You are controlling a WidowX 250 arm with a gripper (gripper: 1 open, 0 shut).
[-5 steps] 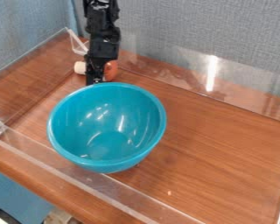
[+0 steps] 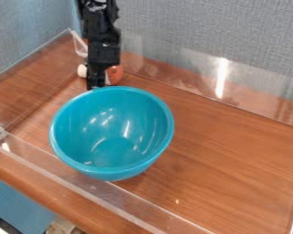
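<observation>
My black gripper (image 2: pixel 98 80) reaches down at the back left of the wooden table, just behind a large teal bowl (image 2: pixel 113 132). Small pale orange items (image 2: pixel 113 74) show beside and behind the gripper, partly hidden by it. The fingertips are too small and dark to tell whether they hold anything or how far apart they stand.
The wooden table (image 2: pixel 222 164) is clear to the right of the bowl. Clear low walls run along its edges, with grey walls behind and at the left.
The gripper has shifted slightly left and down since about a second ago. The bowl looks unmoved.
</observation>
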